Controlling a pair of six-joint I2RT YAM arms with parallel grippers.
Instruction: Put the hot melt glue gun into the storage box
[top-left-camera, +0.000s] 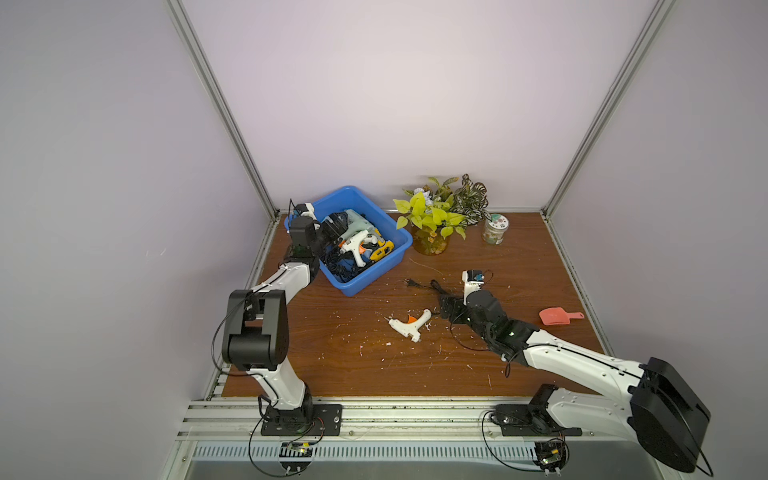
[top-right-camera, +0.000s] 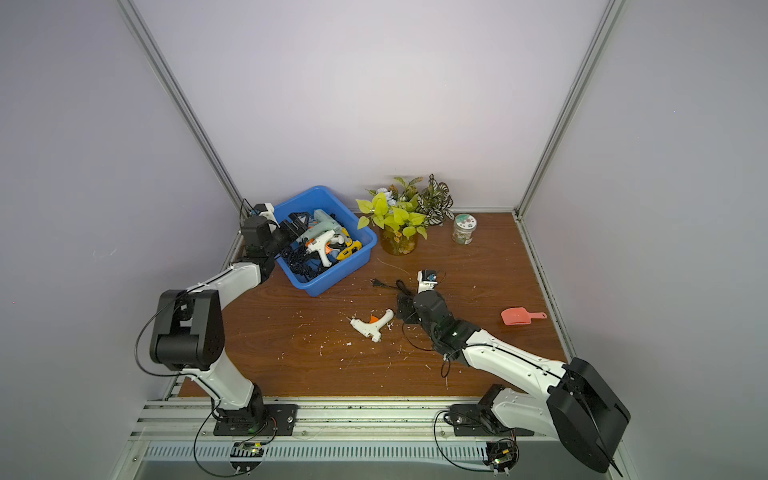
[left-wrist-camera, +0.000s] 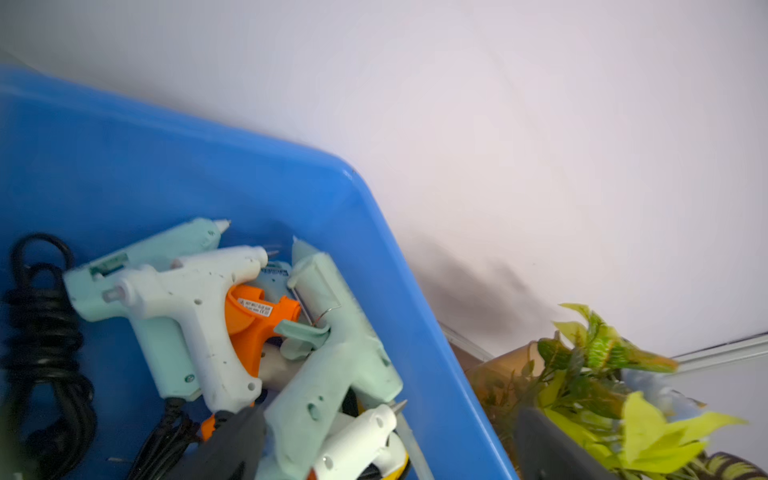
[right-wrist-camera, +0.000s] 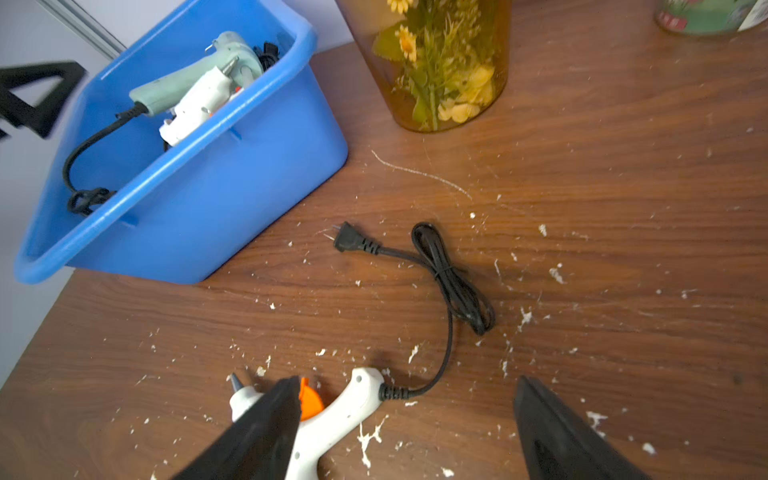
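Observation:
A white hot melt glue gun (top-left-camera: 411, 326) with an orange trigger lies on its side on the wooden table. Its black cord (right-wrist-camera: 452, 280) is bundled, with the plug end toward the blue storage box (top-left-camera: 361, 283). My right gripper (top-left-camera: 448, 308) hovers just right of the gun's handle. In the right wrist view its fingers (right-wrist-camera: 264, 432) are spread, nothing held between them; the left one partly covers the glue gun (right-wrist-camera: 340, 417). Over the storage box's left side is my left gripper (top-right-camera: 294, 228), open and empty.
Inside the box lie several glue guns, including a mint-green one (left-wrist-camera: 344, 360), and coiled cords. A plant vase (top-left-camera: 429, 241) stands close to the box's right side. A jar (top-left-camera: 496, 229) and a pink scoop (top-left-camera: 557, 316) are further right. The front table is clear apart from scraps.

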